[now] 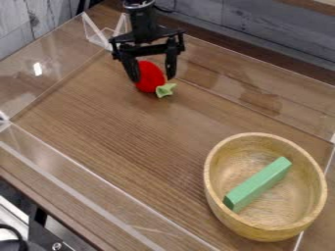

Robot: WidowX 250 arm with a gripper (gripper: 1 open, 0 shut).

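My gripper (148,49) is at the top centre of the camera view, dark, its fingers spread open over a red object (149,74) with a small green leafy top (165,90), like a strawberry or similar toy. Whether the fingertips touch it cannot be told. A tan round bowl (299,201) at the lower right holds a green bar-shaped block (257,183).
The wooden table (105,147) is clear across the middle and left. A dark raised edge runs along the back, and a pale rim or wall is at the upper left.
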